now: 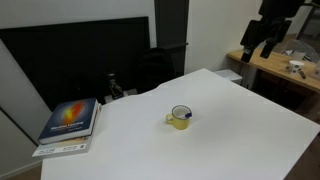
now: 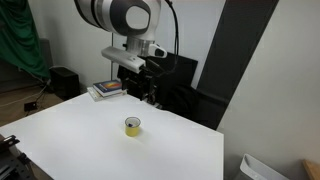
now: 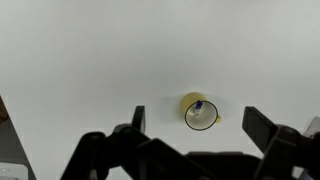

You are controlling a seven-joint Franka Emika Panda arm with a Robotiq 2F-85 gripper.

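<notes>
A yellow mug (image 1: pixel 179 118) stands upright near the middle of the white table, its handle on the left in exterior view 1. Something small and dark blue (image 3: pixel 199 104) shows inside the mug at its rim. From above, in the wrist view, the mug (image 3: pixel 194 98) appears between and beyond the spread fingertips. My gripper is open and empty, well above the tabletop. In exterior view 1 the gripper (image 1: pixel 257 55) hangs at the upper right, apart from the mug. The arm covers the upper middle of exterior view 2, above the mug (image 2: pixel 132 126).
Stacked books (image 1: pixel 69 121) lie on the table's left side in exterior view 1. A black screen (image 1: pixel 80 58) stands behind. Beyond the table's right edge is a wooden desk (image 1: pixel 272 66) with small items. White tabletop (image 1: pixel 230 125) around the mug is bare.
</notes>
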